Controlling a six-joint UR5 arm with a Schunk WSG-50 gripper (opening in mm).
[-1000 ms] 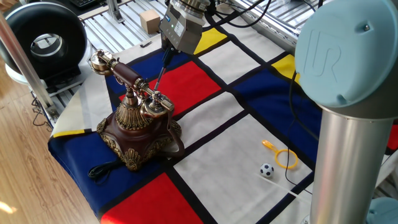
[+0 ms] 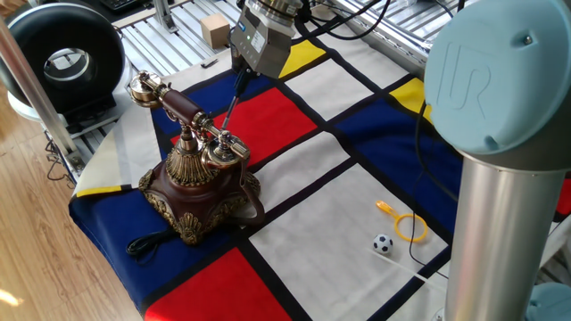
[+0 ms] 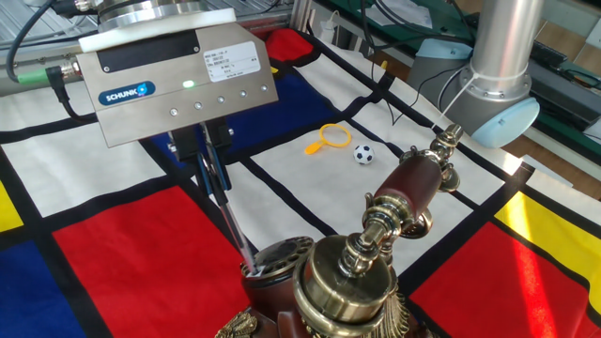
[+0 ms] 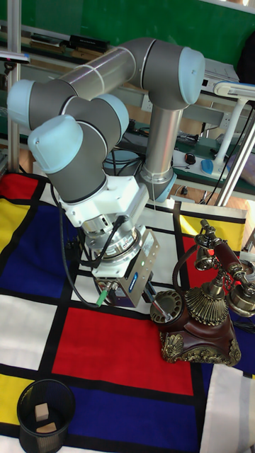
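An ornate brown and brass rotary telephone (image 2: 192,174) stands upright on the patterned cloth, its handset resting across the cradle. In exterior view 2 its round dial (image 3: 282,255) faces my gripper (image 3: 251,267), whose two long thin fingers (image 3: 223,207) lie close together, shut, slanting down to the dial's near edge. No object shows between them. From exterior view 3, the fingertips also reach the dial (image 4: 167,304); whether they press into a finger hole cannot be told. The handset's end hides the tips in exterior view 1.
A small soccer ball (image 2: 383,243) and a yellow hoop with a handle (image 2: 409,226) lie on a white patch. A black mesh bin (image 4: 45,419) holds wooden blocks. The telephone's black cord (image 2: 153,242) trails beside its base.
The gripper has shifted at most very slightly to the right in exterior view 1. The telephone, ball and hoop have not moved.
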